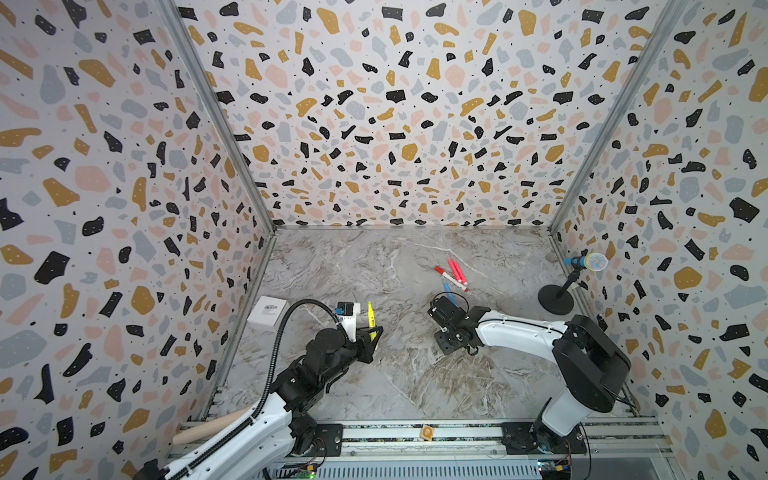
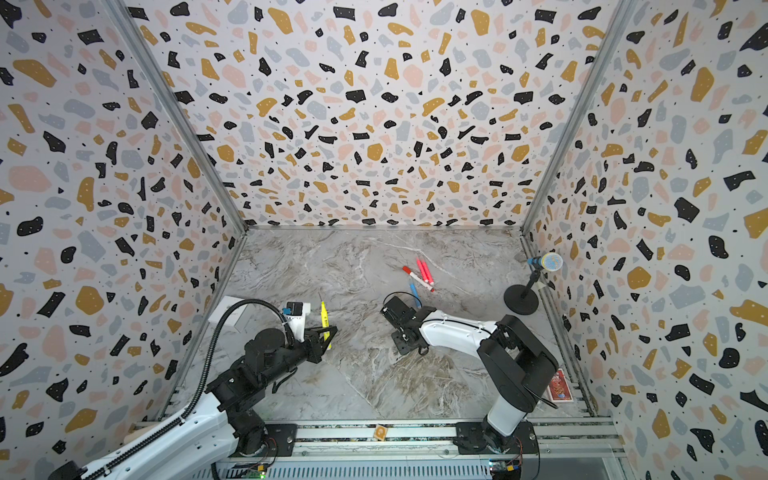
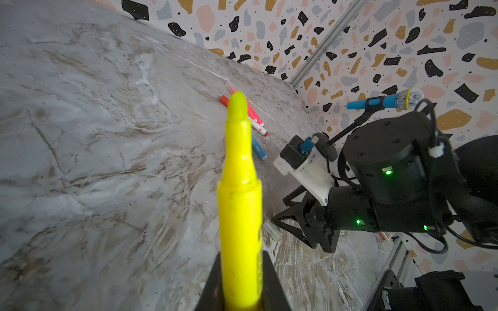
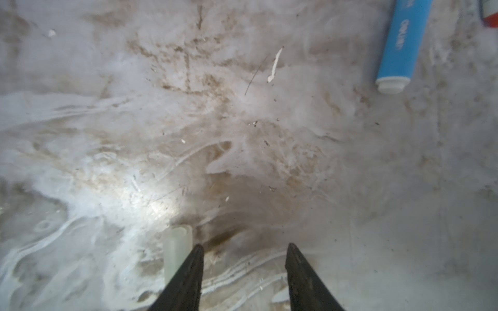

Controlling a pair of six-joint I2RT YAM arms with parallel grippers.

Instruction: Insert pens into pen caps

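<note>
An uncapped yellow pen [image 3: 240, 223] stands upright, tip up, in the left wrist view; my left gripper is shut on its lower part. A small translucent cap [image 4: 178, 247] lies on the table at the lower left of the right wrist view. My right gripper is over the table, fingers parted and nothing between them. The cap sits outside the gap, beside the left finger [image 4: 191, 277], which hides part of it. From the left wrist view, the same cap [image 3: 271, 229] shows close to the right gripper's tips [image 3: 280, 220].
A blue pen [image 4: 403, 46] lies beyond the right gripper. Red, white and pink pens [image 1: 456, 272] lie farther back. A microphone stand [image 1: 556, 299] is at the right, a white box [image 1: 267, 312] at the left. Bare table [image 1: 412, 376] separates the arms.
</note>
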